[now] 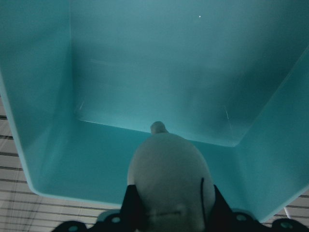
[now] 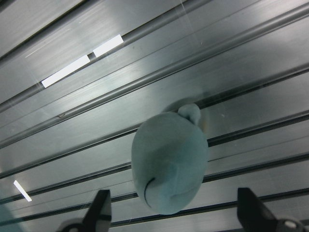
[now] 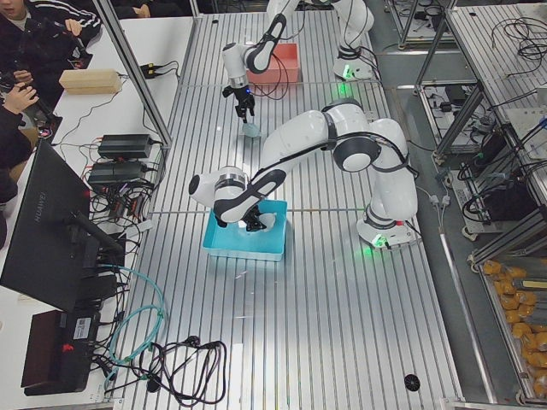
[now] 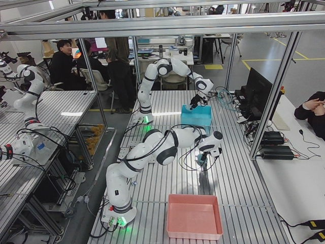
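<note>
In the left wrist view, a pale plush toy (image 1: 169, 174) is gripped by my left gripper, held over the inside of an empty teal bin (image 1: 154, 77); in the camera left view this gripper (image 3: 255, 220) is at that bin (image 3: 244, 250). My right gripper is open above a light blue plush toy (image 2: 169, 162) lying on the slatted metal table, with the toy between and just beyond its fingertips in that view.
A pink bin (image 4: 194, 216) stands on the table near the right arm's base. A monitor (image 3: 47, 226), power boxes and cables line one side. Loose cables (image 3: 184, 367) lie at a table corner.
</note>
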